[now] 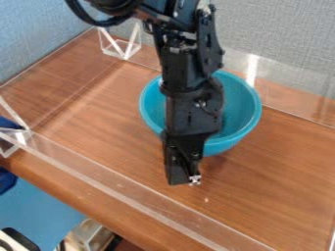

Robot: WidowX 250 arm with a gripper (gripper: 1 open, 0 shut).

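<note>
A black robot arm hangs from the top of the view, with my gripper (183, 175) low over the wooden surface at the front of a teal bowl (238, 110). The gripper looks shut, and nothing shows between its fingers. The arm stands in front of the bowl and hides much of its inside.
Clear low barriers with white brackets (18, 136) edge the wooden surface (78, 118). A grey textured wall (288, 39) stands at the back. Beyond the left edge lie blue and metal items. The wood left and right of the bowl is clear.
</note>
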